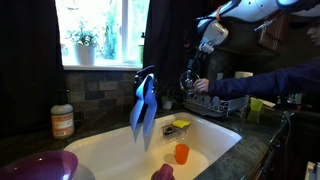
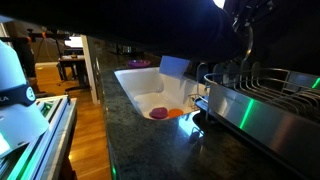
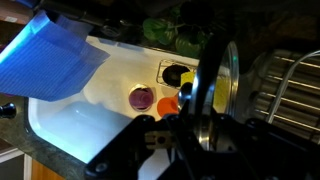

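Observation:
My gripper (image 1: 191, 68) hangs at the end of the arm (image 1: 212, 38), near the right end of the sink. Something clear and round, with a shiny rim (image 3: 232, 72), is held in the gripper and seen nearly edge-on in the wrist view. Its lower part and the exact contact are hard to make out against the dark fingers. A person's hand (image 1: 202, 85) in a dark sleeve (image 1: 265, 82) reaches in from the right, right by the held object; whether they touch I cannot tell.
Below is the white sink (image 1: 115, 155), holding an orange cup (image 1: 181, 153) and a purple cup (image 3: 142, 98). A blue cloth (image 1: 146, 105) hangs over it. The metal dish rack (image 2: 262, 105) stands on the dark counter (image 2: 180, 155). At the front left sits a purple bowl (image 1: 40, 166).

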